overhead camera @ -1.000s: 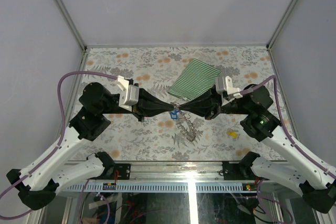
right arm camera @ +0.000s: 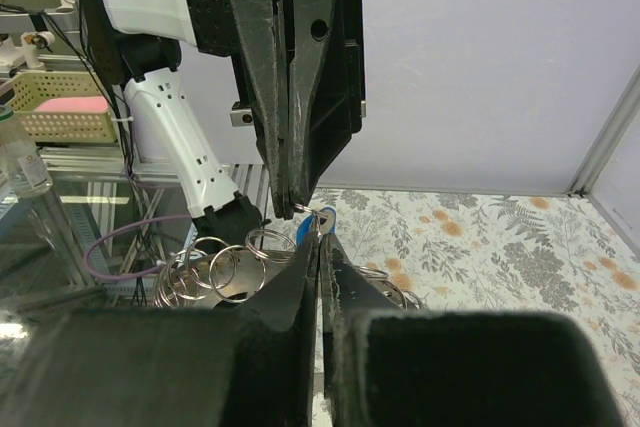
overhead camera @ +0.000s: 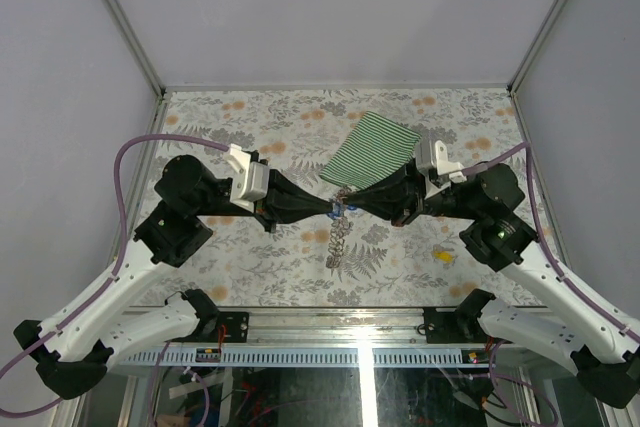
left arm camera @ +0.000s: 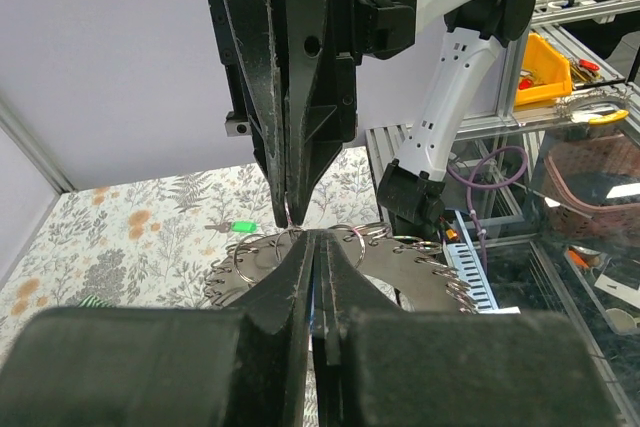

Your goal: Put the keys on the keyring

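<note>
My left gripper [overhead camera: 326, 209] and right gripper [overhead camera: 348, 205] meet tip to tip above the middle of the table, both shut. Between and below their tips hangs a metal piece with several wire rings [right arm camera: 230, 267]. In the right wrist view a small ring or key head [right arm camera: 325, 217] sits at the two fingertips, partly hidden; which gripper holds it is hard to tell. A blue piece [right arm camera: 330, 222] shows behind the fingertips. In the left wrist view the metal piece spreads out beneath the fingers.
A green striped cloth [overhead camera: 370, 147] lies behind the grippers. A small yellow item [overhead camera: 443, 255] lies right of the metal piece, near the right arm. The floral table [overhead camera: 230, 267] is otherwise largely clear, enclosed by walls at the back and sides.
The hanging metal piece has swung leftward, from slanting right to hanging nearly straight below the tips. Both arms are almost unmoved.
</note>
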